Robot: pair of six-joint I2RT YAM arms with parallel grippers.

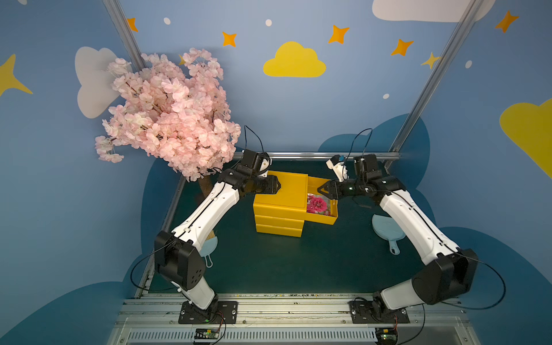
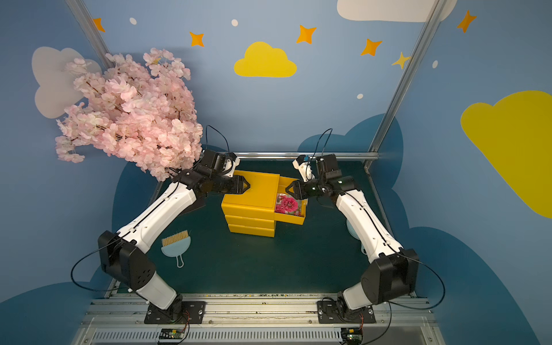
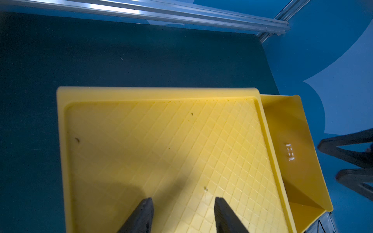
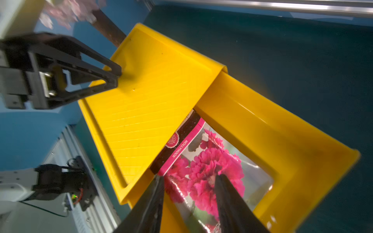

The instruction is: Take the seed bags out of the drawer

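Observation:
A yellow drawer unit (image 1: 280, 194) stands mid-table with its top drawer (image 1: 322, 219) pulled out to the right. Inside lies a seed bag (image 4: 209, 174) with pink flowers and a HOLLYHOCK label, its far part hidden under the unit's top. My left gripper is over the top of the unit, fingers apart with nothing visible between them. My right gripper is over the open drawer above the bag, fingers apart; whether they touch the bag is unclear.
A blossom tree (image 1: 166, 115) stands back left. A light blue hand brush (image 2: 176, 247) lies left front, a blue dustpan (image 1: 386, 228) at right. The table's middle front is clear.

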